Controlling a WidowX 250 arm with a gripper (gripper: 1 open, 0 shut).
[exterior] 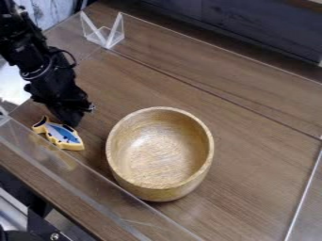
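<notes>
My black arm reaches in from the upper left, its gripper (73,115) low over the table just above a small yellow and blue fish-shaped piece (60,135). The gripper looks shut, though its fingertips are dark and hard to make out; nothing shows held in it. A large round wooden bowl (160,151) stands to the right of the piece, apart from it.
The wooden table (247,134) is clear right of and behind the bowl. A clear angular stand (104,36) sits at the back left. A transparent strip runs along the front left edge.
</notes>
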